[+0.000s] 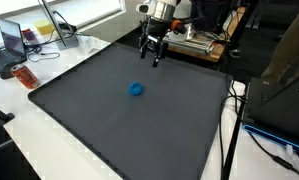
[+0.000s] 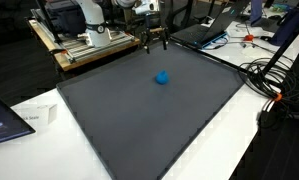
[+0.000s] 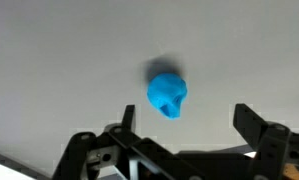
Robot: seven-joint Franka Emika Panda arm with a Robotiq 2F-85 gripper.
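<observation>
A small bright blue object (image 1: 136,89) lies alone on the dark grey mat (image 1: 109,120). In the wrist view the blue object (image 3: 167,94) looks rounded with a pointed lower end, and it sits ahead of the gap between my fingers. My gripper stands open and empty, its two black fingers wide apart. In the first exterior view the gripper (image 1: 154,50) is by the mat's far edge, behind the blue object and clear of it. The second exterior view also shows the gripper (image 2: 156,44) apart from the blue object (image 2: 162,77).
An orange-red can (image 1: 25,76) stands on the white table left of the mat, near a laptop (image 1: 14,40). Black cables (image 2: 274,80) lie on the table beside the mat. Most of the mat around the blue object is bare.
</observation>
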